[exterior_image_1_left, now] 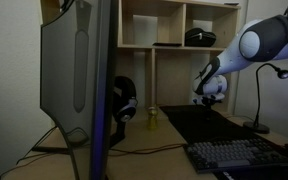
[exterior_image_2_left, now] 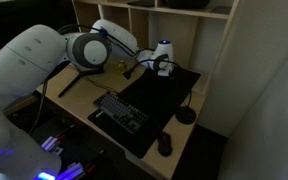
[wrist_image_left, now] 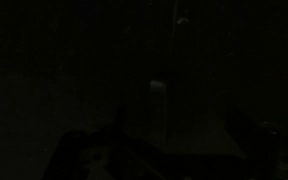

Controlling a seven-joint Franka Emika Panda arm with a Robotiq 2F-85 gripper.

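Note:
My gripper (exterior_image_1_left: 208,101) hangs low over the far part of the black desk mat (exterior_image_1_left: 184,123), close to the back panel of the shelf. From the other side, the gripper (exterior_image_2_left: 165,71) appears near the mat's back edge. The wrist view is almost black; two dark finger shapes stand apart along its bottom, so the gripper looks open. A small pale patch (wrist_image_left: 157,85) shows ahead of them, too dark to identify. Nothing can be made out between the fingers.
A keyboard (exterior_image_1_left: 234,153) lies on the mat's near part. The desk lamp (exterior_image_1_left: 256,126) stands right of the arm. Headphones (exterior_image_1_left: 124,100) and a yellow object (exterior_image_1_left: 152,118) are to the left, behind a large monitor (exterior_image_1_left: 76,80). A dark mouse (exterior_image_2_left: 165,144) rests near the desk's edge.

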